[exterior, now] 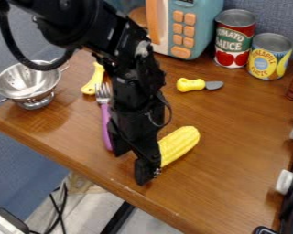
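My black gripper (146, 166) reaches down over the wooden table (222, 183), its fingertips low beside a yellow corn cob (179, 142) that lies on the table just right of and partly behind them. Whether the fingers are open or shut, or touch the cob, I cannot tell.
A colander (29, 85), yellow tool (92, 80) and pink-handled fork (105, 123) lie left. Behind are a toy microwave (183, 27), tomato can (233, 46), second can (270, 59) and yellow-handled tool (192, 85). Black appliance (291, 201) borders the right; the table's front-middle is clear.
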